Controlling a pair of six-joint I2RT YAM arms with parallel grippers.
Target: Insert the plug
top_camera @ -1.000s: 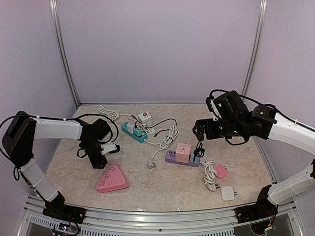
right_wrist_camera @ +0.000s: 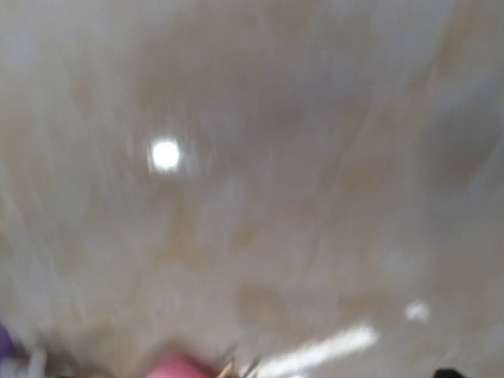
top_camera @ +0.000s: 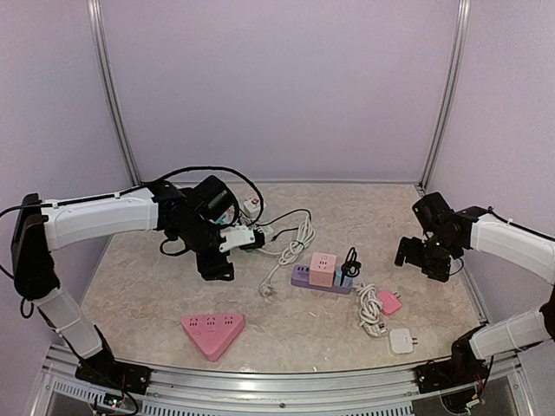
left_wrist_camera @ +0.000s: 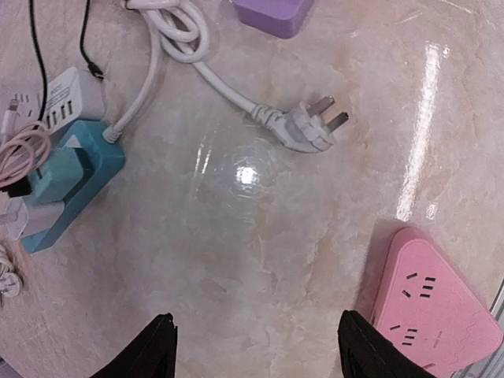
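Note:
A white three-pin plug (left_wrist_camera: 303,127) lies on the table, its prongs pointing up and to the right in the left wrist view. In the top view this plug (top_camera: 267,291) ends a white cord to the left of the purple strip. The pink triangular power strip (top_camera: 213,333) lies at the front left, its sockets facing up; part of the strip (left_wrist_camera: 434,307) shows at lower right in the left wrist view. My left gripper is open above bare table, between the plug and the pink strip, holding nothing. At the far right, my right gripper (top_camera: 424,264) stands open and empty.
A purple strip (top_camera: 300,276) bears a pink cube (top_camera: 323,268) and a black-corded plug. The teal strip (left_wrist_camera: 109,165) lies back left with adapters. A pink charger (top_camera: 389,302), white charger (top_camera: 401,341) and coiled cord (top_camera: 370,309) lie front right.
The left gripper has moved rightward from the pink strip's left side and back over the table. The pink strip has turned and shifted right. The right arm has drawn back to the right.

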